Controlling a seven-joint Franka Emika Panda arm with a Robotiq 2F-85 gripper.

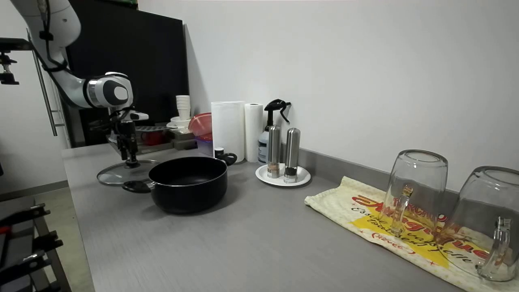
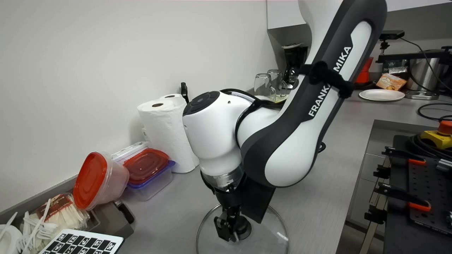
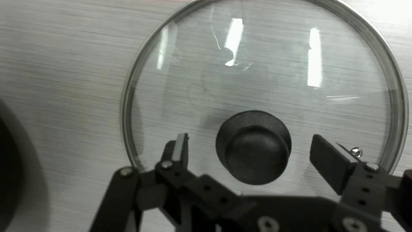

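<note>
A round glass lid (image 3: 185, 89) with a metal rim lies flat on the grey counter, its black knob (image 3: 257, 154) upward. My gripper is open around that knob in the wrist view, one finger on either side with a gap to each. From the side, the gripper (image 1: 129, 158) is low over the lid (image 1: 111, 175), its tips about level with the knob. Close by stands an empty-looking black pot (image 1: 190, 192) with two handles; only its dark edge (image 3: 9, 166) enters the wrist view at left.
Paper towel rolls (image 1: 227, 129), a spray bottle (image 1: 264, 141) and two grinders on a white plate (image 1: 304, 177) line the wall. Food containers (image 2: 152, 177) stand behind the lid. Upturned glass mugs (image 1: 413, 194) rest on a yellow cloth (image 1: 335, 209). The front middle of the counter is free.
</note>
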